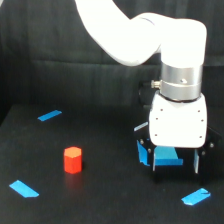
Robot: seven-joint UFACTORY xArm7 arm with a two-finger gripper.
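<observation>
My gripper (175, 167), at the end of the white arm (182, 45), points down on the right side. Its thin dark fingers stand wide apart, so it is open. A blue object (167, 158) shows just under the white hand, in the space framed by the fingers as seen from this camera. The hand hides its upper part. Whether a finger touches the blue object, I cannot tell.
A red hexagonal block (72, 160) stands on the dark table to the left. Blue strips lie flat at the back left (50, 115), front left (24, 188) and front right (196, 197). Bare table separates the red block from the gripper.
</observation>
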